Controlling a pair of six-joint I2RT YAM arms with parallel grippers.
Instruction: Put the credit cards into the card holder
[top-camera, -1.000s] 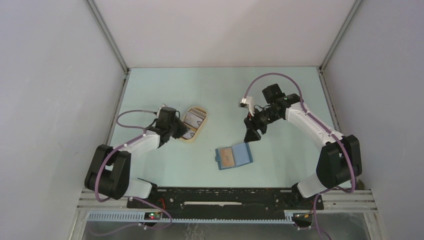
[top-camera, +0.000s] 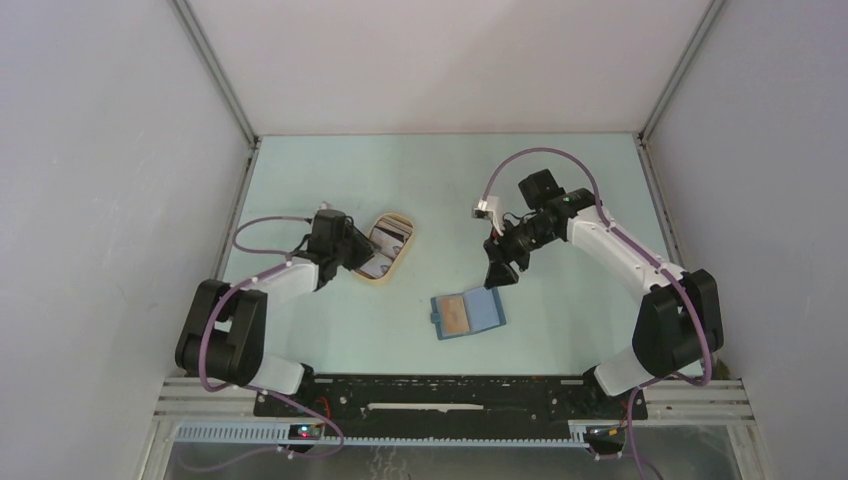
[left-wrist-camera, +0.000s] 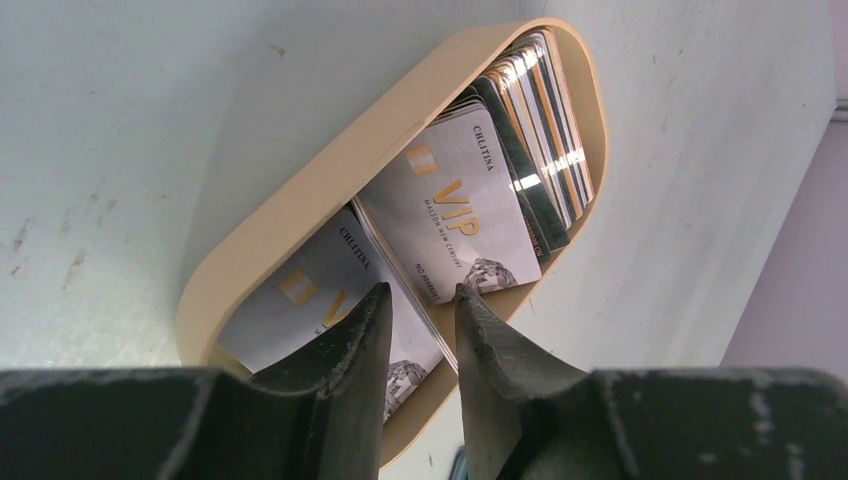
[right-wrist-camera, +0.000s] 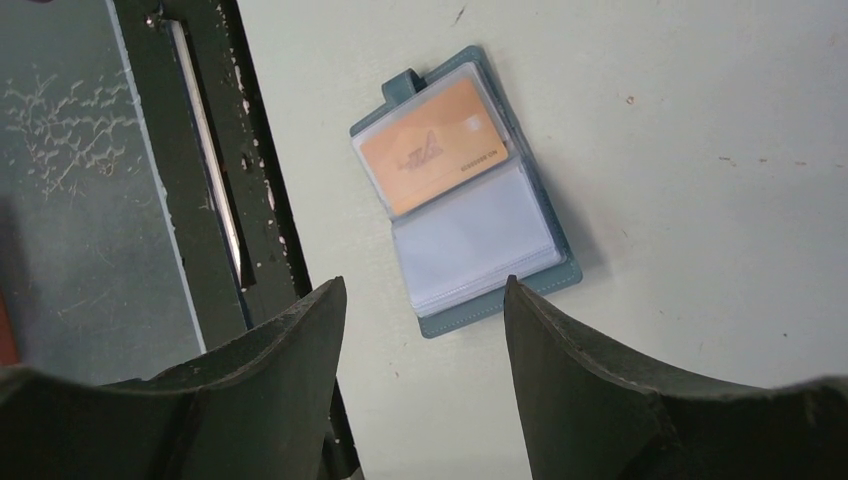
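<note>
In the left wrist view, a tan oval box (left-wrist-camera: 270, 235) holds white VIP cards (left-wrist-camera: 455, 195) leaning at the far side and another white card (left-wrist-camera: 300, 300) low at the near side. One card on edge (left-wrist-camera: 403, 280) stands between them, its edge running into the gap of my left gripper, which is open around it without gripping. In the right wrist view, the blue card holder (right-wrist-camera: 560, 235) lies unfolded, with an orange card (right-wrist-camera: 430, 145) under one clear pocket. Above the table near the holder hangs my right gripper, open and empty.
Darker and striped cards (left-wrist-camera: 540, 120) are packed at the box's far end. Bare table (top-camera: 440, 190) lies between the box and the right arm. A dark rail (top-camera: 440, 400) borders the table's front edge.
My left gripper has shifted slightly toward the back of the table over the box, and a dark gap now shows among the cards. The right gripper has moved slightly left and toward the front.
</note>
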